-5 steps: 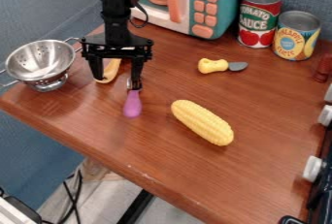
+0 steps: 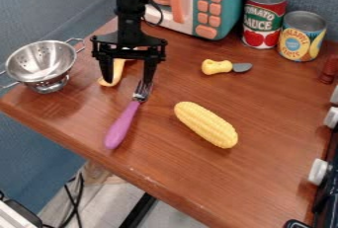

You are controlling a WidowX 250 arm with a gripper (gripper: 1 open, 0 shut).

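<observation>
The black gripper (image 2: 128,68) hangs over the left middle of the wooden table, its two fingers spread apart. Just below its right finger lies a purple-handled utensil (image 2: 122,124) with a metal head. A light yellow-orange object (image 2: 115,74), partly behind the gripper, lies at its left side. Whether either is touched cannot be told.
A steel colander (image 2: 42,69) sits at the left edge. A yellow corn cob (image 2: 207,124) and a small yellow-handled knife (image 2: 218,66) lie to the right. A toy microwave (image 2: 211,5), cans (image 2: 264,20) and stove (image 2: 323,173) border the table (image 2: 224,183), whose front is clear.
The gripper has risen slightly, and the purple utensil has moved, its handle now reaching nearer the table's front edge. The other objects look unmoved.
</observation>
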